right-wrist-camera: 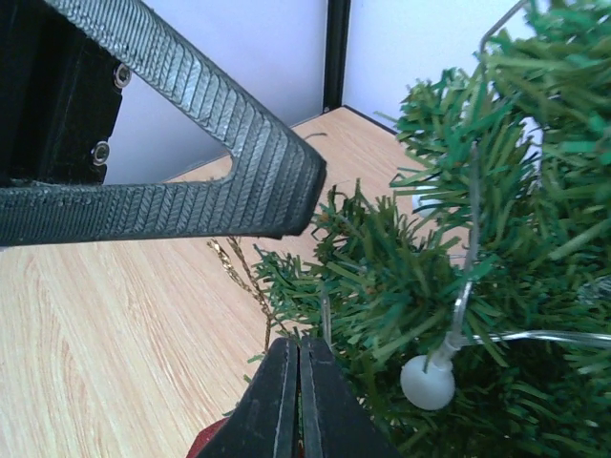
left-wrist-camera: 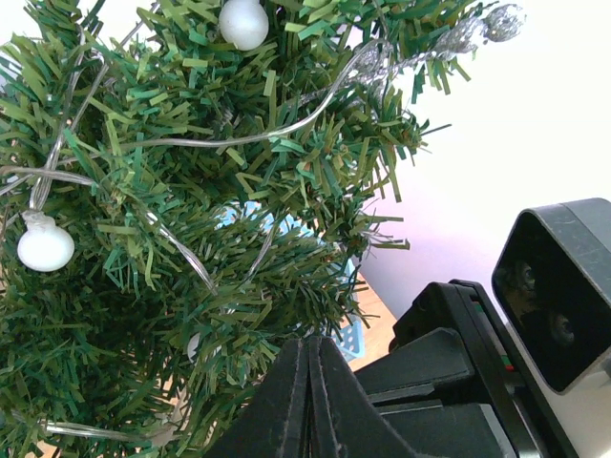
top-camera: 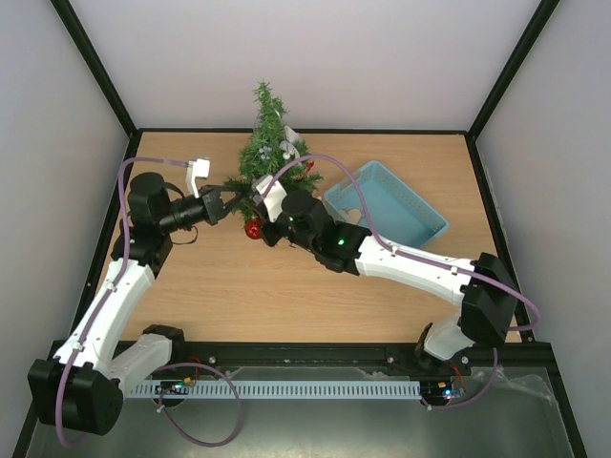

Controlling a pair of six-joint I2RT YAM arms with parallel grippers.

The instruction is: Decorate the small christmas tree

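Observation:
The small green Christmas tree [top-camera: 266, 143] stands at the back of the table, strung with clear wire and white bulbs [left-wrist-camera: 46, 246]. A red bauble [top-camera: 253, 229] shows low at its front; in the right wrist view only a sliver of the red bauble [right-wrist-camera: 208, 437] appears behind the fingers. My left gripper is shut against the branches, nothing visible between its fingertips. Close beside it, my right gripper is also shut at the tree's edge. A gold string [right-wrist-camera: 253, 286] passes just behind its tips; whether they pinch it is unclear.
The blue basket [top-camera: 406, 196] sits right of the tree, with a small tan heart at its left end. A black ridged part [right-wrist-camera: 263, 176] crosses close above my right gripper. The front of the table [top-camera: 286, 305] is bare.

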